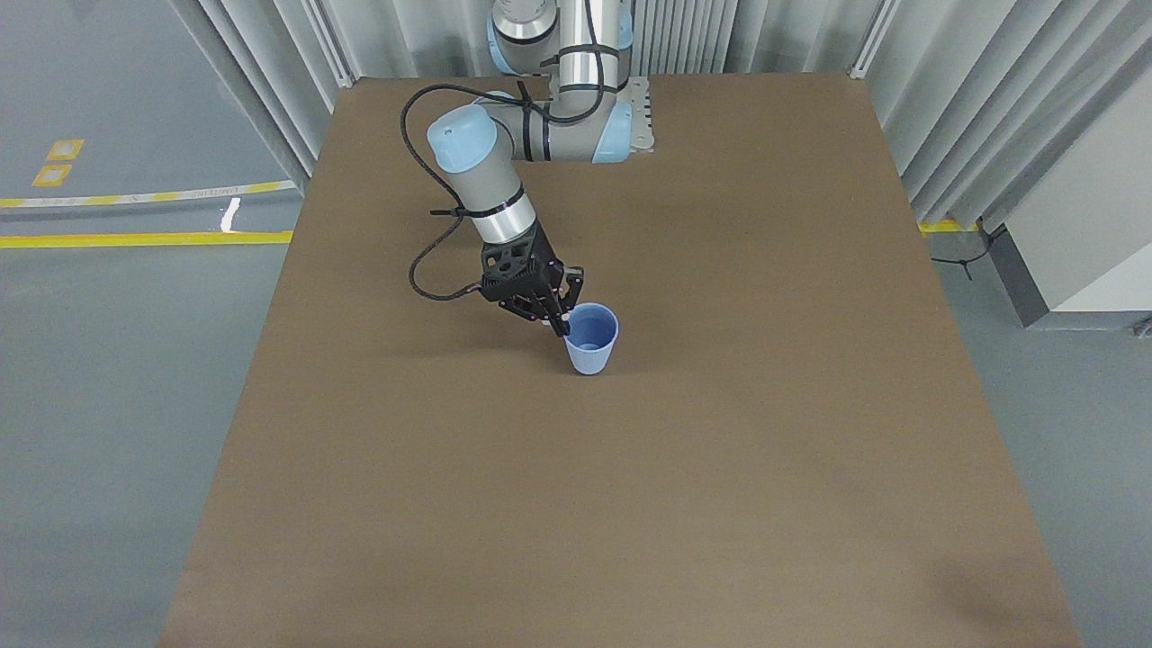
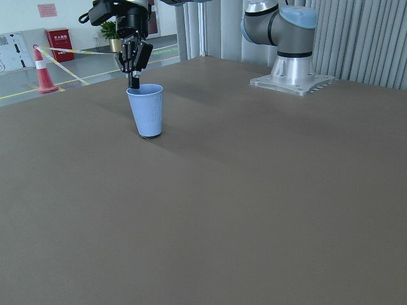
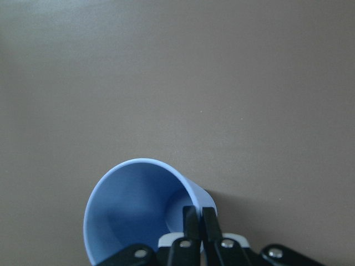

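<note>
A pale blue plastic cup [image 1: 591,346] stands upright on the brown table [image 1: 702,454], its rim level with my fingertips. My black gripper [image 1: 559,324] comes down on the cup's rim from the upper left in the front view. In the left view the gripper [image 2: 133,79] points down at the same cup [image 2: 146,113]. In the wrist view the two fingers of my gripper are closed together on the rim wall of the cup [image 3: 127,205], one finger inside and one outside.
The rest of the tabletop is bare on all sides of the cup. My arm's base [image 2: 291,86] stands at the back edge of the table, in front of pale curtains. Beyond the table's edges is floor, with a traffic cone [image 2: 43,73] in the distance.
</note>
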